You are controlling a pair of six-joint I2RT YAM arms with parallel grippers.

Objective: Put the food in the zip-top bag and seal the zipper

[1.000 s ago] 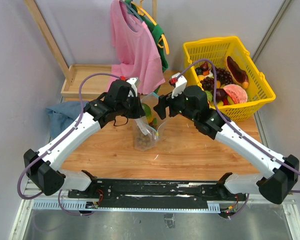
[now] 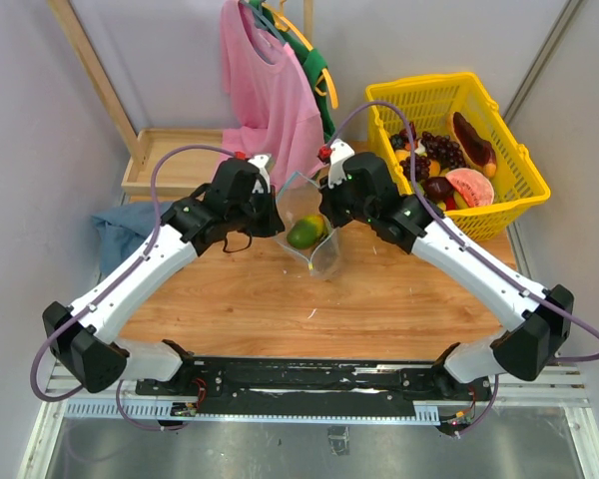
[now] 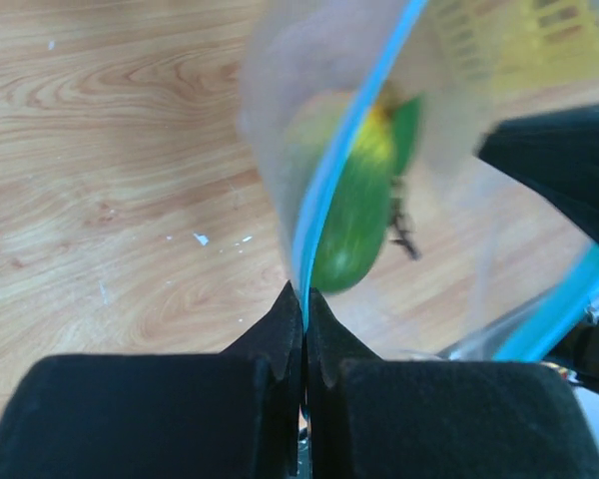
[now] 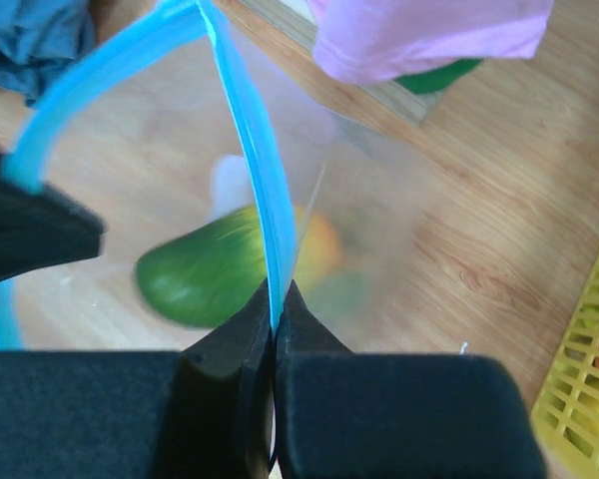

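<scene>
The clear zip top bag (image 2: 324,257) hangs between my two grippers, its blue zipper edge gaping open. Inside it lies a green and yellow mango-like food (image 2: 304,235), also visible through the film in the left wrist view as a green fruit (image 3: 351,235) and in the right wrist view as a green fruit (image 4: 205,267). My left gripper is shut on one side of the blue edge. Across from it, my right gripper is shut on the opposite side of that edge. In the top view the arms hide both sets of fingertips.
At the back right stands a yellow basket (image 2: 532,200) full of toy food. A pink shirt (image 2: 270,85) hangs at the back, by a wooden tray (image 2: 175,145) and blue cloth (image 2: 128,235). The table's front (image 2: 230,319) is clear.
My right gripper has shut on the bag's edge. The bag's mouth is spread wider, and the bag and food have swung rightward. The left arm barely moved.
</scene>
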